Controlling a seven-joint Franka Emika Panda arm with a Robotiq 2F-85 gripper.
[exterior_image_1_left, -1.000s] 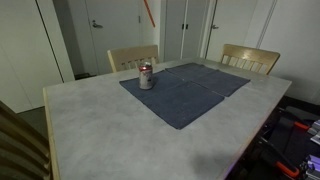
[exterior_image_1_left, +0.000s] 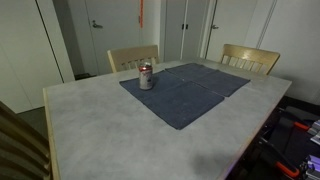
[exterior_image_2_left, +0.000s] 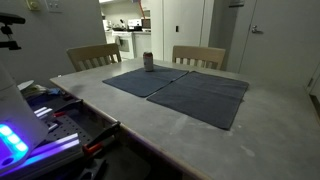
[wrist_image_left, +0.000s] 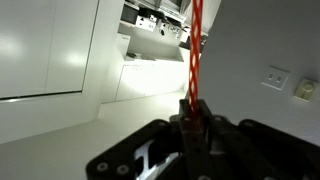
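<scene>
In the wrist view my gripper is shut on a thin orange-red stick (wrist_image_left: 195, 55), which runs up out of the top of the frame. Part of that orange stick (exterior_image_1_left: 141, 14) hangs almost upright at the top edge of exterior view 1, high above the table; the gripper is outside that view. A can (exterior_image_1_left: 145, 76) with a pale body and reddish top stands upright by the far left part of a dark blue-grey cloth (exterior_image_1_left: 185, 102). Exterior view 2 shows the same can (exterior_image_2_left: 148, 61) behind the cloth (exterior_image_2_left: 200, 97).
The pale table (exterior_image_1_left: 95, 125) is bare on its left side and along the front. Wooden chairs (exterior_image_1_left: 133, 56) stand around it. A red and black frame (exterior_image_1_left: 291, 150) is by the near right corner. White doors and cabinets form the background.
The orange stick at the top of exterior view 1 has swung from slanted to nearly upright and shifted slightly left. The can and cloth have stayed put.
</scene>
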